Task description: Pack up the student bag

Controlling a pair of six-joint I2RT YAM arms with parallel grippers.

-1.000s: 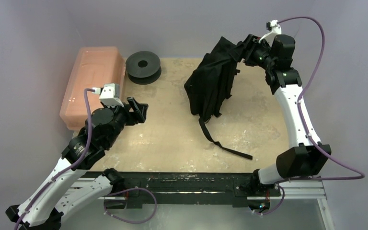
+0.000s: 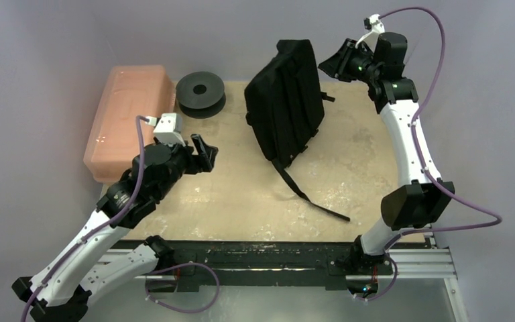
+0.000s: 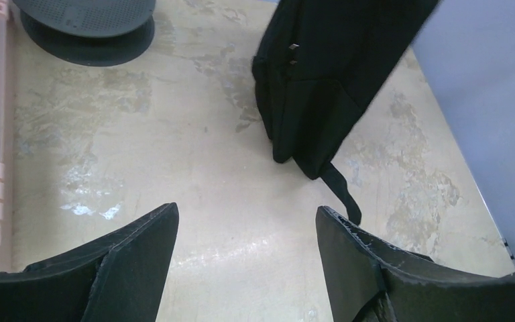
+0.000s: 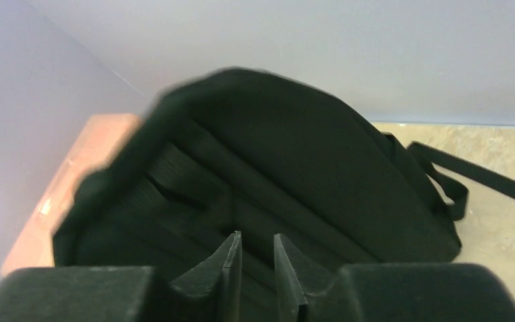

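Note:
The black student bag (image 2: 285,104) stands leaning on the table, its top high and its long strap (image 2: 308,200) trailing toward the front edge. It fills much of the right wrist view, somewhat blurred. My right gripper points at it from the right; its fingers are drawn close together, a narrow gap left between the tips, with no cloth seen pinched there. From above, the tips sit just off the bag's upper right edge; whether they touch it cannot be told. Open and empty, my left gripper hangs over the left of the table, away from the bag.
At the back left, a translucent orange box (image 2: 131,114) stands beside a dark grey spool (image 2: 200,107). The table (image 2: 231,208) is otherwise bare in front and at the right. Pale walls close off the back and sides.
The bag has swung left and straightened, away from my right gripper. My left gripper has shifted slightly right.

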